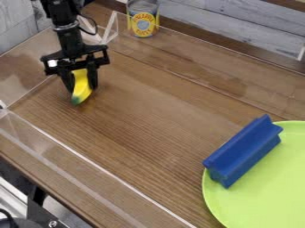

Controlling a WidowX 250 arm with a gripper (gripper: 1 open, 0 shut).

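My black gripper (pixel 75 66) is at the upper left of the table, low over the wood, shut on a yellow object (pixel 81 87) with a greenish tip, which looks like a banana. The object hangs below the fingers or rests on the table; I cannot tell which.
A blue block (pixel 243 151) lies on a green plate (pixel 262 200) at the lower right. A can with a yellow label (pixel 142 22) stands at the back. The middle of the wooden table (pixel 143 125) is clear. The table's edge runs along the lower left.
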